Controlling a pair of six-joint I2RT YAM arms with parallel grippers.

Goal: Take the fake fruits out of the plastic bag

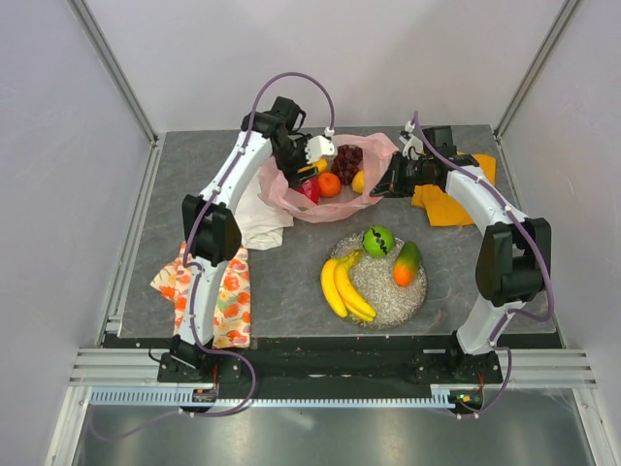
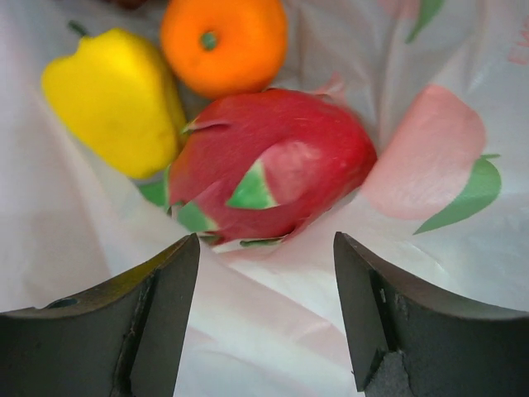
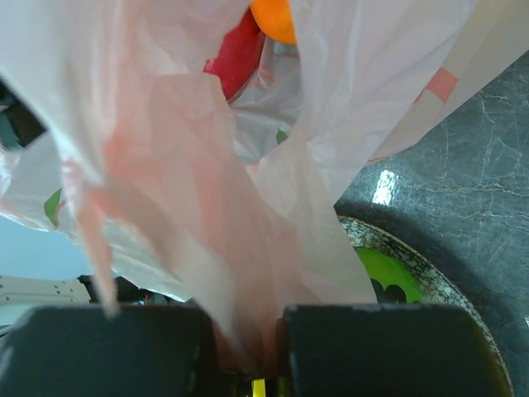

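The plastic bag lies spread at the back of the table. Inside it are a red dragon fruit, an orange, a yellow pepper, dark grapes and another yellow fruit. Over the bag's left part, my left gripper stands open, the dragon fruit just ahead of its fingers and nothing between them. At the bag's right edge, my right gripper is shut on the thin pinkish plastic, which stretches up from its fingers.
A round speckled tray in front of the bag carries bananas, a small watermelon and a mango. Cloths lie at left and right. Bare table shows left of the tray.
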